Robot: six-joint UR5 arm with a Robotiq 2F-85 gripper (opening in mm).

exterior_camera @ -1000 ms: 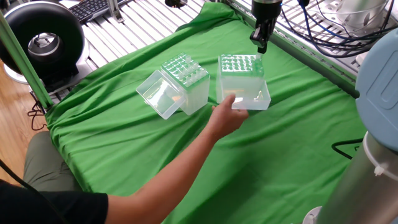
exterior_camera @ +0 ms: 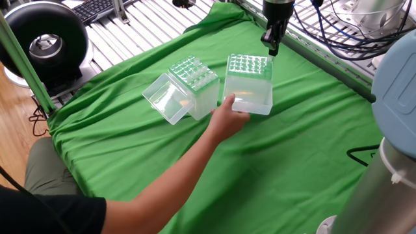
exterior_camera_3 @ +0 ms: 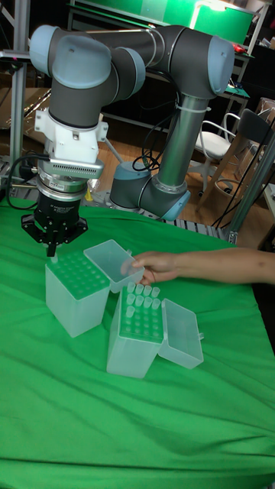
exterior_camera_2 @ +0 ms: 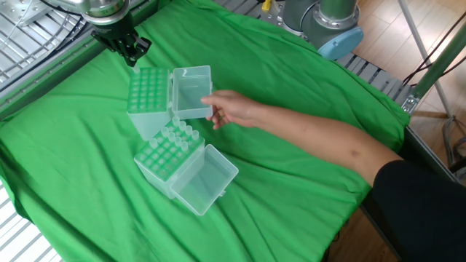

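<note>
My gripper [exterior_camera: 273, 49] points down over the far corner of a translucent box with a green perforated top [exterior_camera: 242, 67]. Its fingers appear shut on a small clear pipette tip [exterior_camera_3: 54, 259], whose end hangs at that box's corner; whether it touches a hole I cannot tell. In exterior view 2 this box's holes [exterior_camera_2: 149, 91] look empty, and its hinged lid [exterior_camera_2: 192, 80] stands open. The second tip box [exterior_camera_2: 164, 164] is beside it, also with its lid [exterior_camera_2: 206, 182] open. Several clear tips [exterior_camera_3: 145, 289] stand in part of its top.
A person's hand [exterior_camera_2: 226, 109] holds the first box's lid, the arm reaching across the cloth. Green cloth [exterior_camera: 292, 162] covers the table, with free room to the right and in front. Cables [exterior_camera: 351, 39] lie behind.
In exterior view 1 the hand has shifted the first box slightly left and turned it a little. My gripper has stayed in place.
</note>
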